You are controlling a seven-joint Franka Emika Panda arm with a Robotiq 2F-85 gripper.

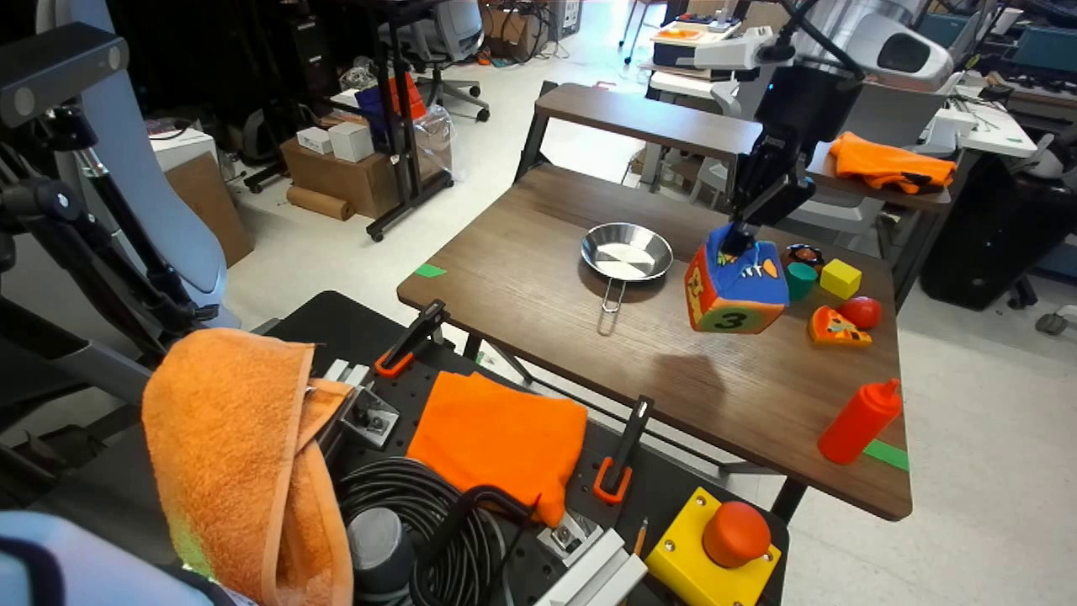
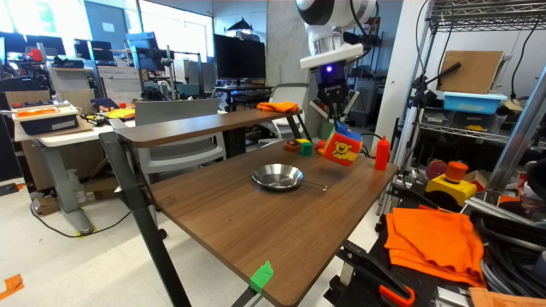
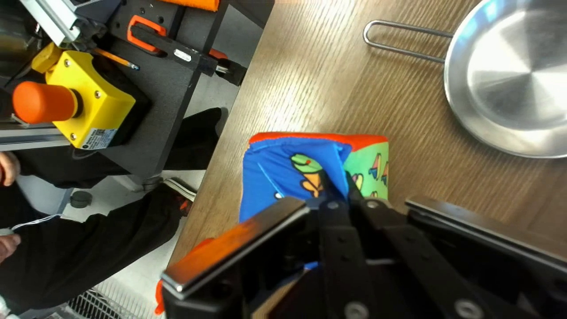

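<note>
A soft cube (image 1: pixel 729 286) with blue, red and green picture faces, one bearing a 3, hangs tilted above the right half of the wooden table. My gripper (image 1: pixel 745 234) is shut on a pinch of its blue top cloth. The wrist view has the blue face (image 3: pixel 287 173) bunched up at the fingertips, which are partly hidden in the fold. In exterior view 2 the cube shows its red bear face (image 2: pixel 343 150), and my gripper (image 2: pixel 336 123) is above it.
A steel pan (image 1: pixel 626 252) rests left of the cube. Behind and right lie a green cup (image 1: pixel 800 281), yellow block (image 1: pixel 840 279), red ball (image 1: pixel 861 312) and pizza slice (image 1: pixel 839 327). A red bottle (image 1: pixel 860 422) stands near the front right corner. The table's left part is clear.
</note>
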